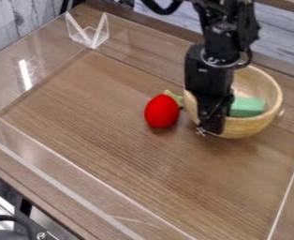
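Note:
A black robot arm reaches down from the top into a wooden bowl (265, 86) on the right of the table, with the gripper (211, 124) low at the bowl's front-left side. The fingertips are dark and partly overlap the bowl, so what lies between them cannot be made out. A green object (247, 106) lies in the bowl, partly behind the gripper. A red rounded object (161, 111) rests on the table just left of the gripper, with a small green item behind it.
A clear wire-like holder (84, 30) stands at the back left. The wooden table (99, 159) is clear across the middle and front. A dark cable or part shows at the bottom-left corner.

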